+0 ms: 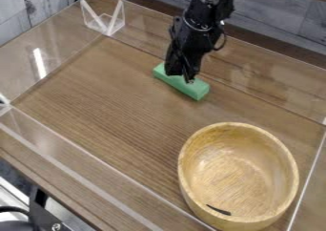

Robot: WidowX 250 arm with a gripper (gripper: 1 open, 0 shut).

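A black gripper [182, 67] on an arm from the back is lowered over a green block [192, 87], its tips at the block's upper left part. It looks narrow, but whether anything is between its fingers cannot be made out. The block lies flat on the wooden surface [102, 120].
A large beige round wooden bowl [238, 178] stands at the front right. A clear plastic bracket [105, 15] is at the back left. Clear plastic walls border the back and right. The middle and left of the surface are clear.
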